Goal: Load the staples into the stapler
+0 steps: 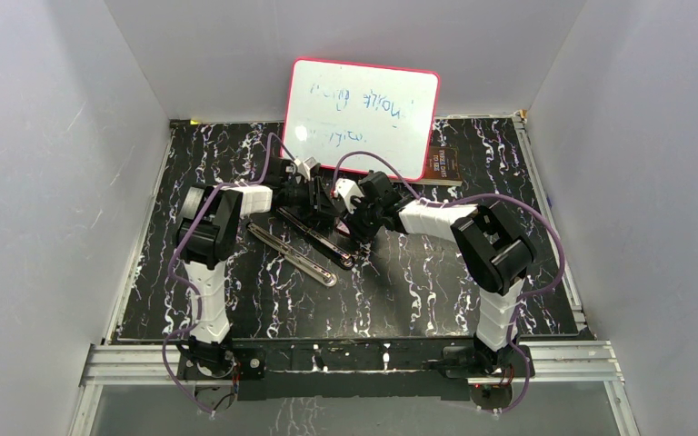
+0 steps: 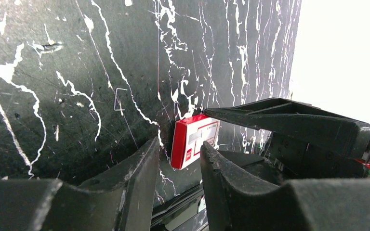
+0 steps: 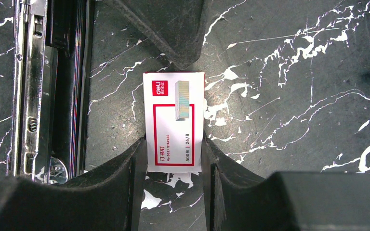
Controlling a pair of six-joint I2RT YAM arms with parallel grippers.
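Observation:
A red and white staple box [image 3: 173, 125] lies on the dark table, with my right gripper shut on its sides. From the opposite end, my left gripper faces the box, its fingers part open; the box's red end shows beyond the gap. In the right wrist view a left finger [image 3: 185, 43] sits right by the box's far edge; I cannot tell whether it touches. Two long stapler-like pieces lie side by side: a dark one with a metal channel [image 1: 334, 251] nearest the box, and a paler one [image 1: 293, 255] farther left.
One loose staple [image 2: 119, 99] lies on the table in the left wrist view. A whiteboard [image 1: 363, 113] leans at the back, beside a brown book [image 1: 442, 164]. The table's right side and front are clear.

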